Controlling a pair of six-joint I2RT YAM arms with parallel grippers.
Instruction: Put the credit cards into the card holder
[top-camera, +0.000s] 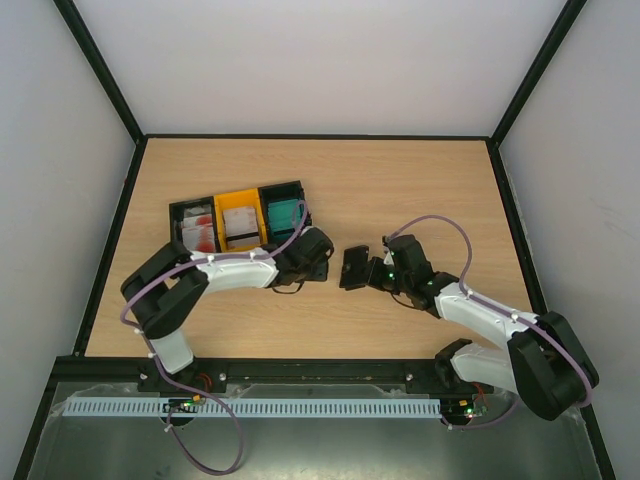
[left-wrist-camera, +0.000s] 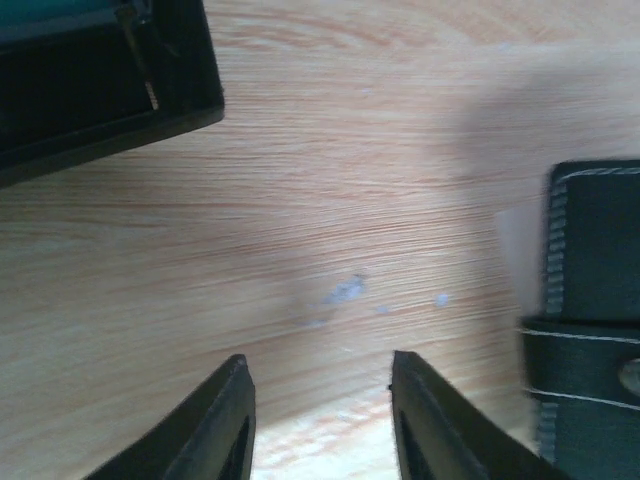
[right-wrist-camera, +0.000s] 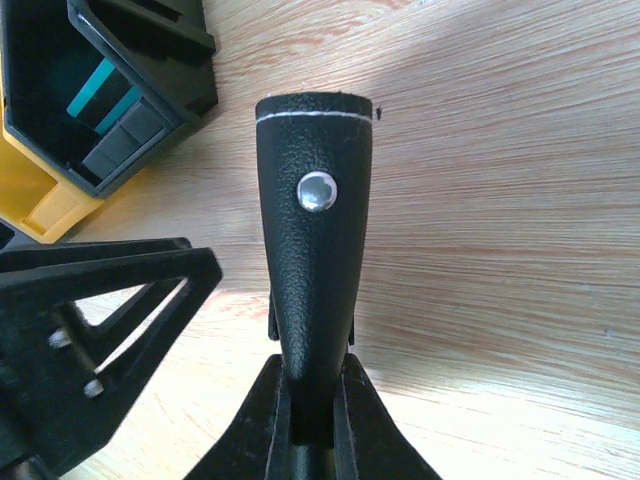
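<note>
My right gripper (top-camera: 372, 274) is shut on the black leather card holder (top-camera: 354, 267), which stands up from its fingers in the right wrist view, with a silver snap (right-wrist-camera: 317, 191) on its strap. In the left wrist view the holder (left-wrist-camera: 600, 260) is at the right edge, and a pale, translucent strip (left-wrist-camera: 517, 250) shows along its left side. My left gripper stands part open left of the holder, apart from it, with only table seen between its fingers. Cards lie in the bins: white and red ones (top-camera: 199, 230), pale ones (top-camera: 240, 222) and teal ones (top-camera: 284, 214).
The bins stand side by side at the back left: a black one, a yellow one (top-camera: 222, 199) and another black one (top-camera: 292, 189), close behind my left arm. Free table (top-camera: 420, 180) stretches behind and right of the holder.
</note>
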